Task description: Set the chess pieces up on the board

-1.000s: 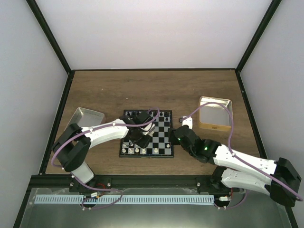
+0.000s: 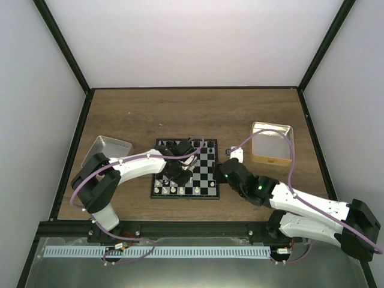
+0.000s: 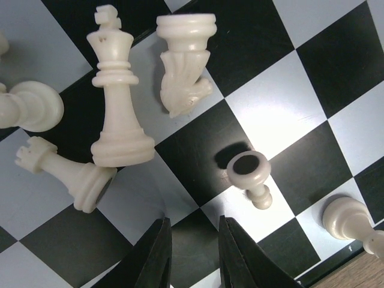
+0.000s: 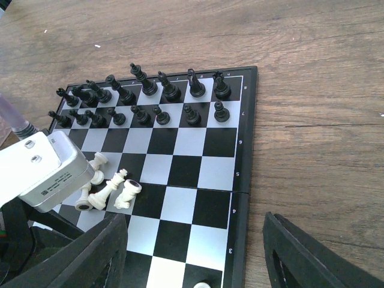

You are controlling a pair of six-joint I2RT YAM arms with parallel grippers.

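Observation:
The chessboard [image 2: 207, 168] lies mid-table; black pieces [image 4: 171, 90] stand in rows along its far side. In the left wrist view white pieces lie loose: a king [image 3: 117, 120], knight [image 3: 183, 84], rook [image 3: 66, 171] and others, with a small piece [image 3: 252, 177] right of them and a piece [image 3: 354, 225] at the lower right. My left gripper hangs over the board below these pieces, fingers slightly apart, nothing visible between them. My right gripper is open at the board's right edge, nothing held.
A grey tray [image 2: 108, 147] sits left of the board and a gold-rimmed box [image 2: 270, 157] to the right. The back of the table is clear. My left arm reaches across the board's left part.
My left arm has shifted slightly to the right over the board. The right arm looks unchanged.

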